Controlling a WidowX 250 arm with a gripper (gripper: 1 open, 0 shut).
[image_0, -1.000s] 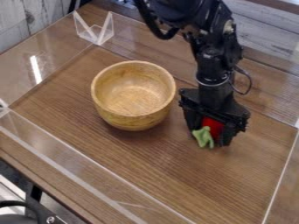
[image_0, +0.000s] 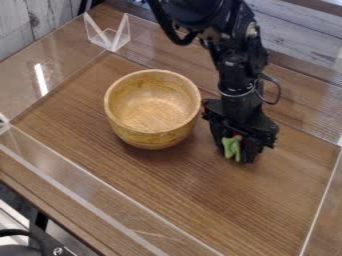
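Note:
The black robot gripper (image_0: 239, 140) points straight down at the wooden table, just right of a round tan bowl (image_0: 151, 108). Between and under its fingers is a small object with a green part (image_0: 233, 149), mostly hidden by the gripper. Whether the fingers grip it cannot be told.
The wooden table (image_0: 160, 200) is clear in the front and on the right. A clear angular plastic piece (image_0: 107, 31) stands at the back left, near the table's edge.
The gripper has shifted slightly and now covers more of the object; the red part seen between the fingers earlier is mostly hidden.

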